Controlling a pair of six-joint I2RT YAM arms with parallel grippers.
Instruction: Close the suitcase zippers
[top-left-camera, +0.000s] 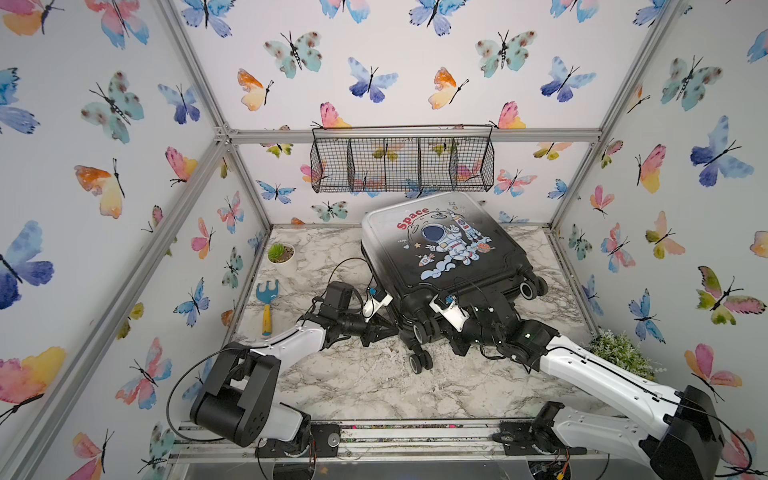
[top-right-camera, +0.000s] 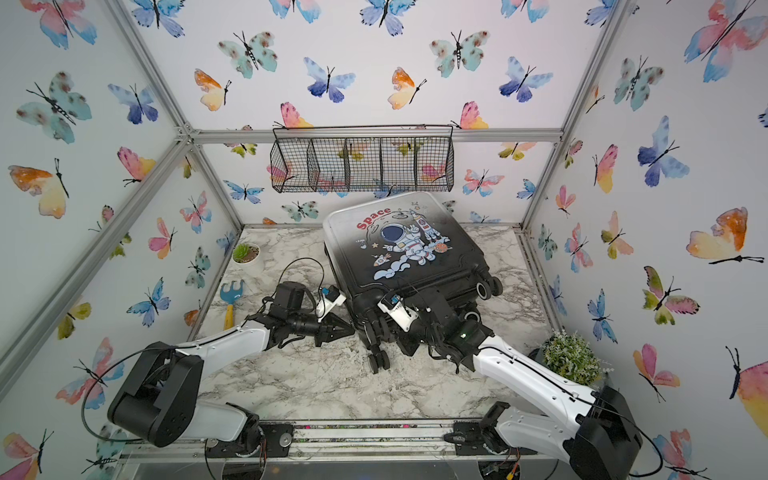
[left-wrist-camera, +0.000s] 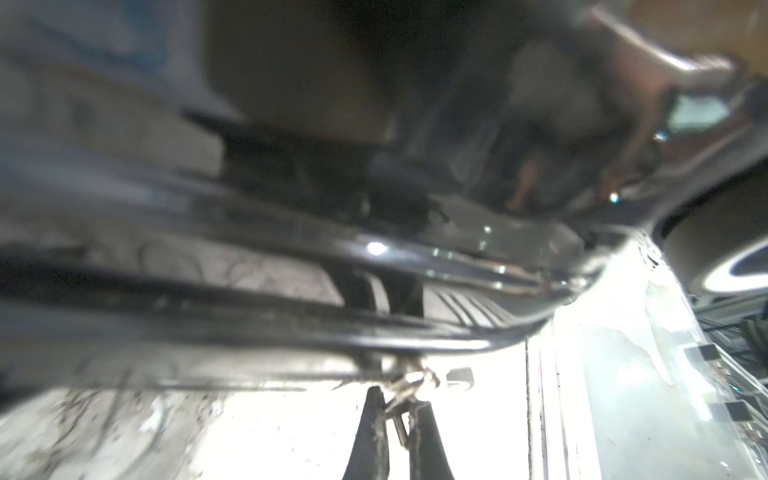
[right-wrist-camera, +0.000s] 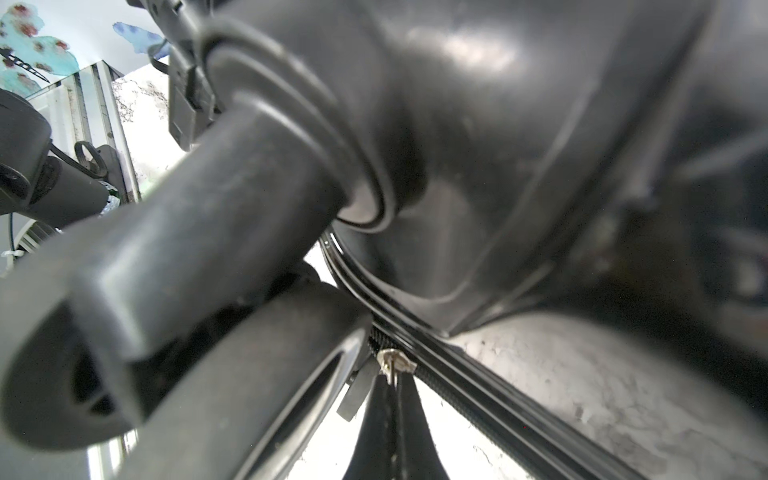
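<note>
The dark suitcase with its astronaut picture lies at the back centre, wheels towards the front. In the right wrist view a metal zipper slider sits on the black zipper track beside a wheel; my right gripper is shut with the pull end between its fingertips. Along the suitcase's left side, in the left wrist view, my left gripper is shut around another small metal zipper pull, just below the shiny lower rim. Glare and blur hide part of this contact.
Suitcase wheels stick out between the two arms. A small potted plant and a blue toy fork lie on the left; a white-flowered plant stands front right. The marble table is otherwise clear in front.
</note>
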